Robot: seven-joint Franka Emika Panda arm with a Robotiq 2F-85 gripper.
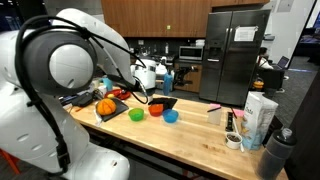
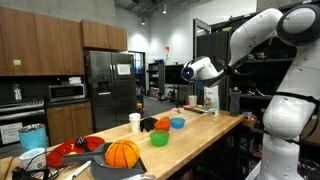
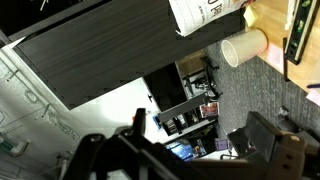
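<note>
My gripper is open in the wrist view, its two dark fingers wide apart with nothing held between them. Exterior view 2 has the white arm [image 2: 240, 45] reaching in from the right, its end well above the table. On the table stand a green bowl [image 1: 137, 115], a red bowl [image 1: 156, 111] and a blue bowl [image 1: 171, 116]. An orange ball-like object [image 2: 122, 154] rests near the left end. Below the wrist camera, a pale cup [image 3: 245, 47] lies beyond the fingers, close to a white labelled container [image 3: 197, 12].
At the table's right side in exterior view 1 are a boxy carton [image 1: 258, 118], a dark cylinder [image 1: 276, 153] and a small cup [image 1: 234, 141]. A dark pan [image 2: 92, 157] lies near the orange object. The table's front middle [image 1: 190, 143] is clear.
</note>
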